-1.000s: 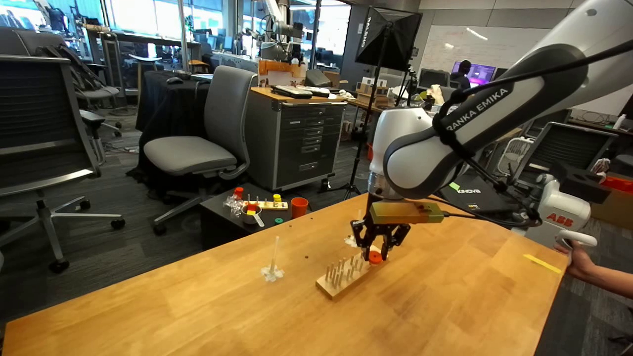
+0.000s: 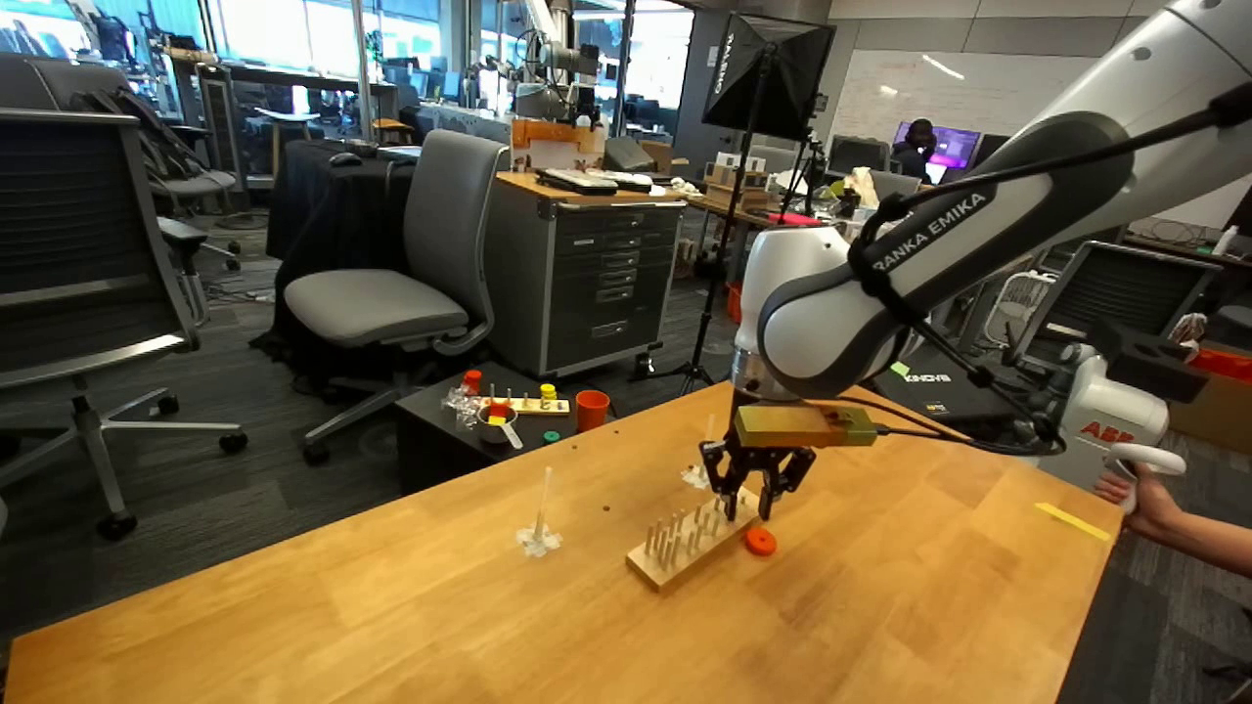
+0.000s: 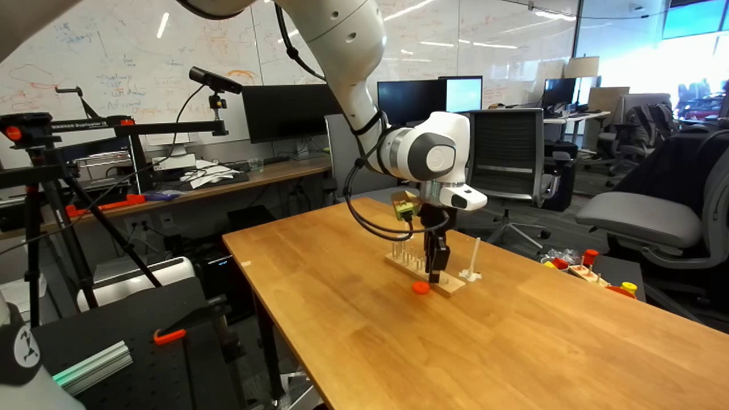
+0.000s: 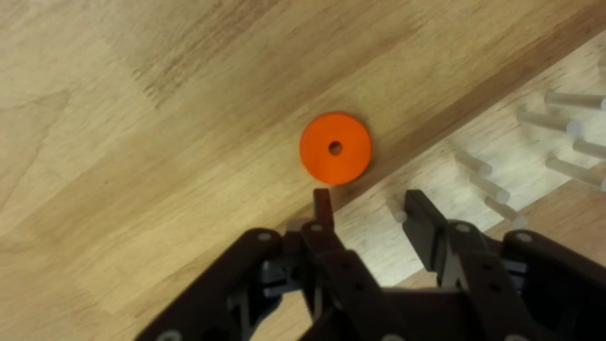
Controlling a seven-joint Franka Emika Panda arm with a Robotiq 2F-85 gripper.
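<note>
An orange-red disc (image 4: 335, 148) with a small hole in its middle lies flat on the table, beside the long edge of the wooden peg board (image 4: 392, 253). The same disc (image 2: 760, 541) shows just in front of the board (image 2: 664, 571) in the first exterior view. Over the board's end my gripper is part open, and no disc is between its fingers. A short peg (image 4: 397, 210) shows in the gap, close to the right finger (image 4: 423, 219). In the second exterior view the gripper (image 3: 434, 277) is low over the board, with the disc (image 3: 421, 287) apart from it.
Several pegs stand on the rest of the board. A thin upright rod (image 2: 543, 499) is fixed to the table at the left, and another rod (image 3: 474, 256) stands just behind the board. The table (image 2: 916, 587) in front and to the right is clear.
A second ago the disc was between the fingers above the board's end. Now it lies on the table beside the board, out of the gripper, and the fingers look a little wider apart.
</note>
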